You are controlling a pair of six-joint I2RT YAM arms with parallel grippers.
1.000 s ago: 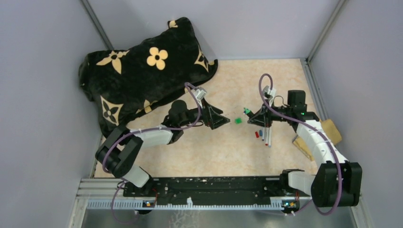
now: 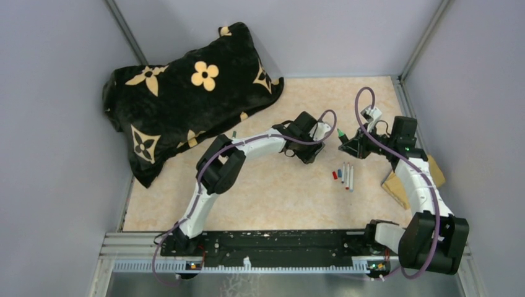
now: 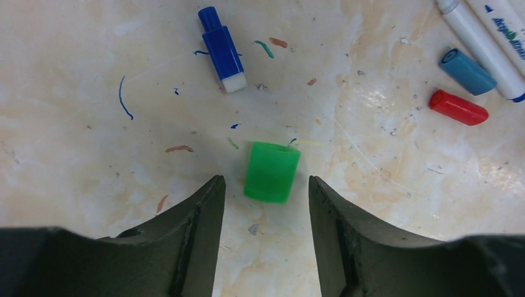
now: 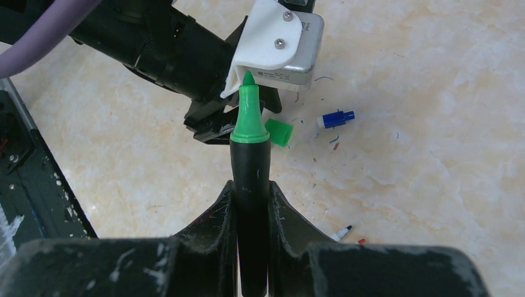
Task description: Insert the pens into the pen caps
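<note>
A green cap (image 3: 272, 171) lies on the table between the open fingertips of my left gripper, which hovers over it; in the top view that gripper hides it. My right gripper is shut on a black marker (image 4: 250, 167) with a green tip pointing away, held up right of the left arm. A small blue cap (image 3: 221, 49) lies beyond the green one. A red cap (image 3: 458, 108), a teal cap (image 3: 465, 71) and white pens (image 3: 484, 52) lie to the right.
A dark patterned cloth (image 2: 186, 99) covers the back left. A tan pad (image 2: 396, 190) lies at the right edge under the right arm. The front middle of the table (image 2: 278, 198) is clear.
My left arm has swung right from the table's middle over the green cap. My right gripper has moved a little back and to the right with the marker.
</note>
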